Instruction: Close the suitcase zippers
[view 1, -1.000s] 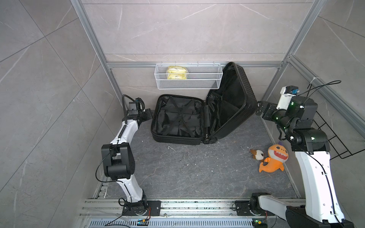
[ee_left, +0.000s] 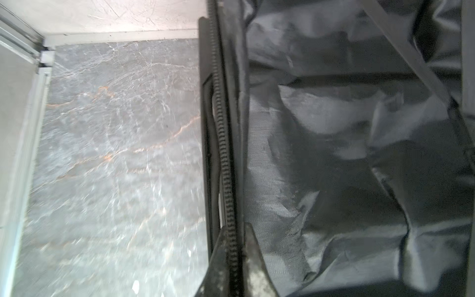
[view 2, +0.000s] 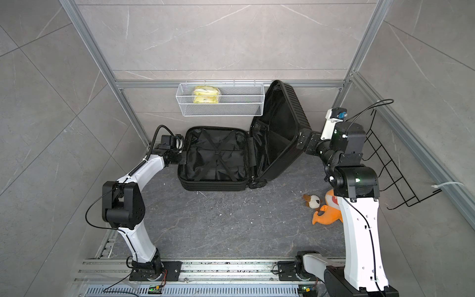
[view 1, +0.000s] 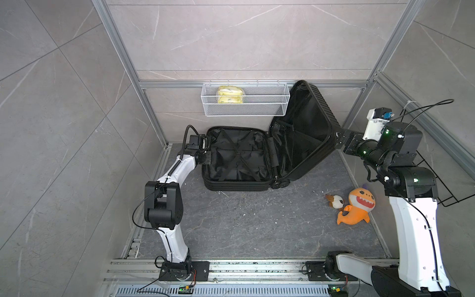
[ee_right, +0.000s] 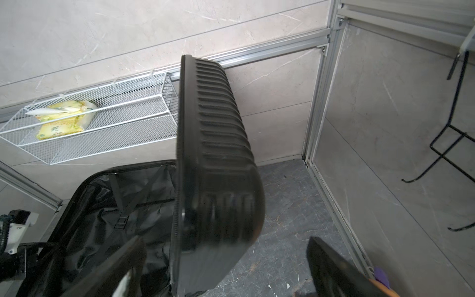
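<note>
The black suitcase lies open on the floor, its base (view 1: 237,153) flat and its lid (view 1: 316,128) leaning up at the right. My left gripper is at the base's left edge, shut, with the toothed zipper strip (ee_left: 223,158) running between its fingertips. No zipper pull can be made out in the left wrist view. My right gripper is open at the outer side of the lid (ee_right: 222,163), whose corner shows between the spread fingers; whether they touch it I cannot tell.
A white wire basket (view 1: 267,99) with a yellow packet (view 1: 230,94) hangs on the back wall above the suitcase. An orange plush toy (view 1: 358,205) and a small brown-white one (view 1: 335,201) lie at the right. Floor in front is clear.
My left gripper moved right onto the suitcase's left edge. The base has shifted slightly right and toward the front. The right arm shifted a little right, the lid slightly with the case.
</note>
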